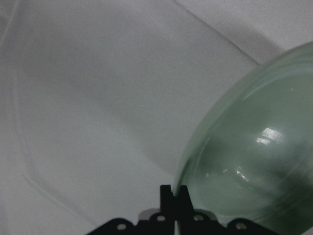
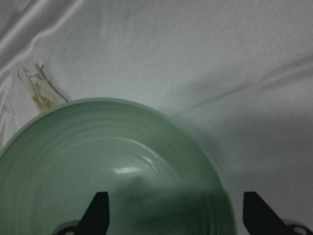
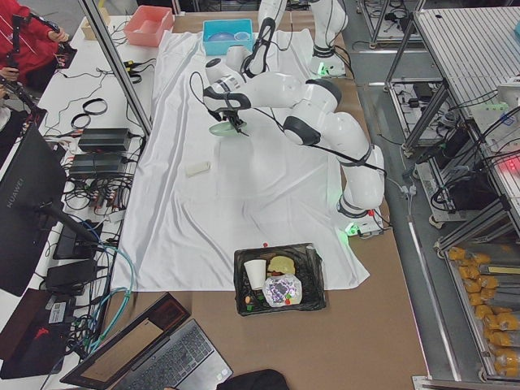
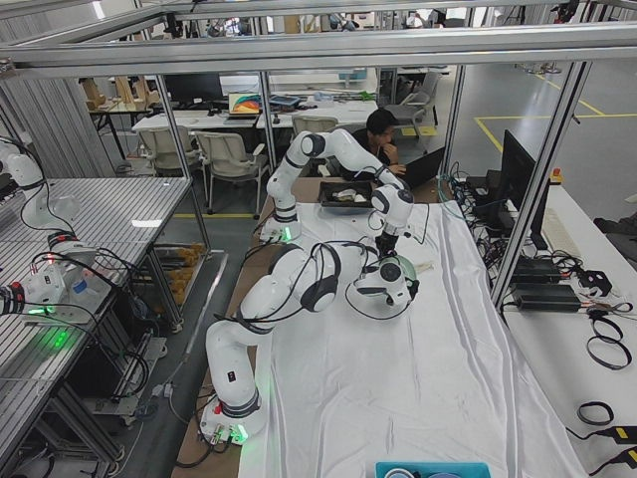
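Observation:
A pale green plate [image 2: 137, 161] with a raised rim is held above or on the white cloth. In the left wrist view my left gripper is shut on its rim at the plate's edge. In the right wrist view my right gripper stands open, its fingers either side of the plate's near right rim. A crumpled pale strip [image 2: 41, 90] lies on the cloth beside the plate. In the camera left view both arms meet over the plate [image 3: 221, 130]; whether it is lifted I cannot tell.
A black bin [image 3: 279, 301] with a cup and other litter sits at one end of the table; a blue tub [image 3: 227, 28] with dishes is at the other. The cloth between is mostly clear. Cables, monitors and a laptop [image 3: 175, 357] line the side and end.

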